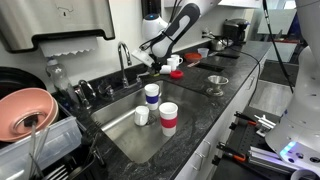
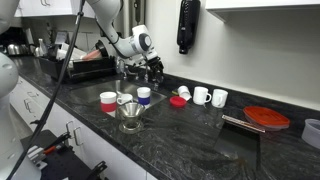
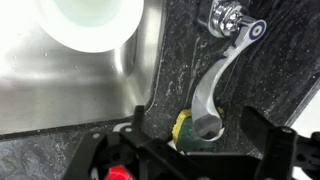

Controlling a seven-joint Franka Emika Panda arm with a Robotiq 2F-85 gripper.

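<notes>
My gripper stands open, its dark fingers (image 3: 133, 138) far apart at the bottom of the wrist view. Between and ahead of them lies the curved silver faucet part (image 3: 207, 95), reaching from its base at the upper right. A yellow and green sponge (image 3: 182, 130) lies on the dark counter beside the rounded end of this metal piece, partly covered by it. No object is visibly held. In exterior view 1 the white arm (image 1: 153, 28) reaches down at the back, near the tall faucet (image 1: 124, 54); its fingertips are too small there to judge.
The sink (image 3: 70, 92) is left of the faucet part, with a white round vessel (image 3: 94, 18) over it. A red item (image 3: 118, 173) sits at the bottom edge. Cups, including a red-banded one (image 1: 169, 114), stand around the sink. Mugs (image 2: 219, 98) line the back wall.
</notes>
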